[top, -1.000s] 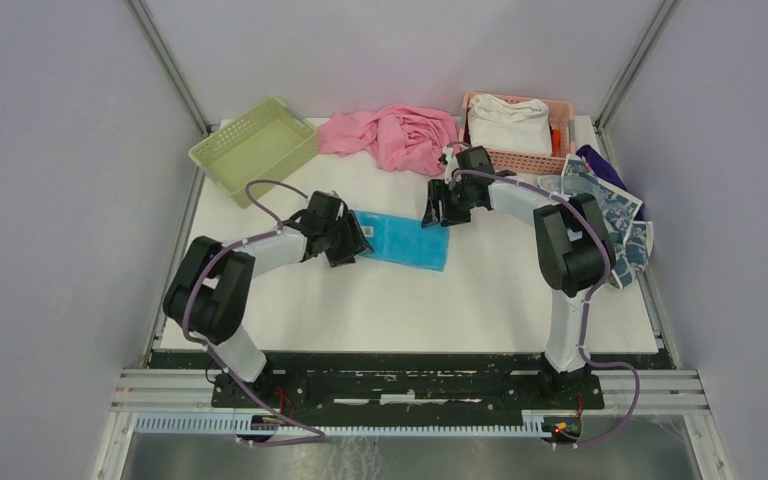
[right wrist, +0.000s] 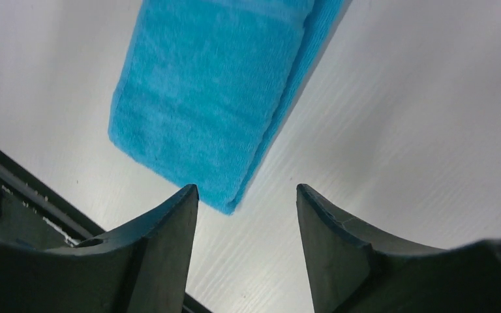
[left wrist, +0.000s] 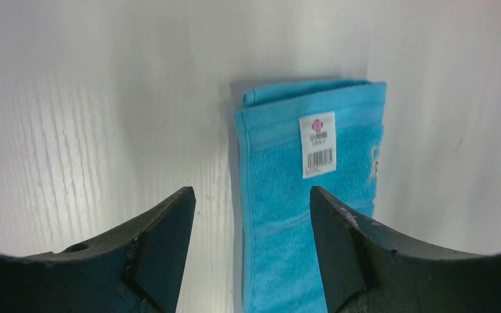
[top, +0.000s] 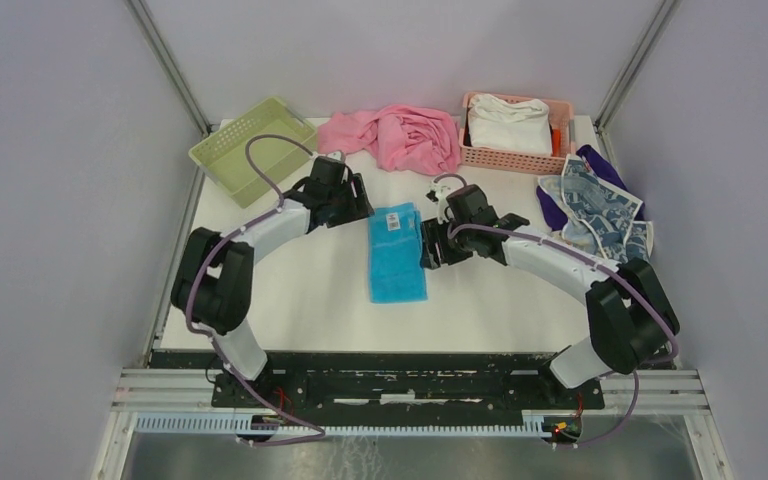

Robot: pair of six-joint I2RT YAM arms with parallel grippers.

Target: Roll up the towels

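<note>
A blue towel [top: 397, 262], folded into a long narrow strip, lies lengthwise from back to front in the middle of the table. Its white barcode label [left wrist: 318, 145] faces up close to the far end. Beside that end, on the left, my left gripper stands apart from the cloth with its fingers spread and nothing held. My right gripper is open and empty by the towel's right long edge. In the right wrist view the towel's near end [right wrist: 169, 156] lies flat, its layers slightly offset along one side.
At the back left sits an empty green basket [top: 250, 150], next to a crumpled pink cloth [top: 395, 135]. A pink basket [top: 508, 159] holds a white towel [top: 510, 122]. Patterned cloths [top: 595, 210] lie at the right edge. The front of the table is clear.
The towel has turned from lying crosswise to lying lengthwise.
</note>
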